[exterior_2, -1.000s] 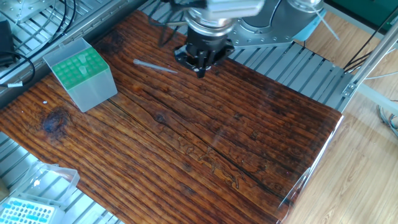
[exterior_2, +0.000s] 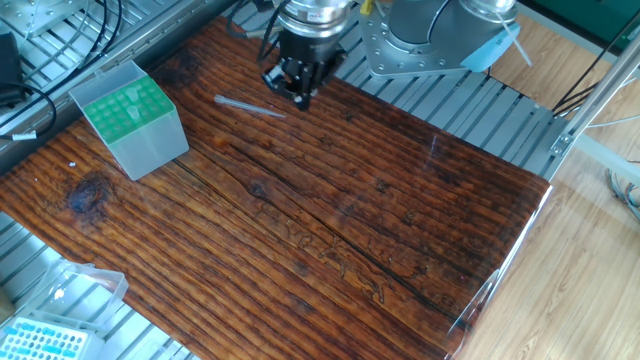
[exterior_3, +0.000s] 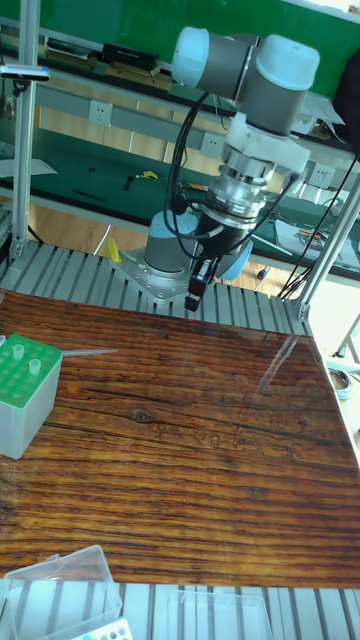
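Observation:
A clear pipette tip (exterior_2: 248, 106) lies flat on the dark wooden board, near its back edge; in the other exterior view the same tip (exterior_3: 89, 352) shows right of the box. The tip box (exterior_2: 150, 145) is translucent with a green perforated top (exterior_2: 128, 110), and a couple of tips stand in it. My black gripper (exterior_2: 303, 100) hangs above the back of the board, to the right of the loose tip and apart from it. Seen in the other view, the gripper (exterior_3: 193, 303) points downward. Its fingers look close together, but whether they are open is unclear.
At the front left, off the board, sit a clear lid (exterior_2: 85, 290) and a rack of blue-and-white tips (exterior_2: 45, 342). The robot's base (exterior_2: 415, 35) is behind the board. The middle and right of the wooden board (exterior_2: 390, 210) are bare.
In exterior view 2 my gripper moved left and up in the picture, closer to the loose tip. Box and tip have stayed put.

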